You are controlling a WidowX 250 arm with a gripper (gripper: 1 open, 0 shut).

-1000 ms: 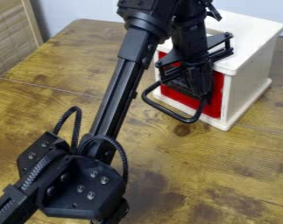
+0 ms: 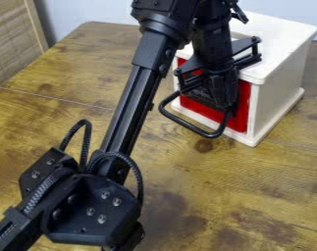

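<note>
A white box (image 2: 274, 49) with a red front panel (image 2: 236, 121) stands at the right on the wooden table. My black arm reaches from the lower left up to the box, and my gripper (image 2: 216, 96) is down in front of the red panel, close to it or inside the box's front. Its fingers are dark and crowded by the arm's tubing, so their opening cannot be made out.
Bare wooden table (image 2: 63, 108) fills the left and the lower right. A light panelled board (image 2: 10, 44) stands at the far upper left.
</note>
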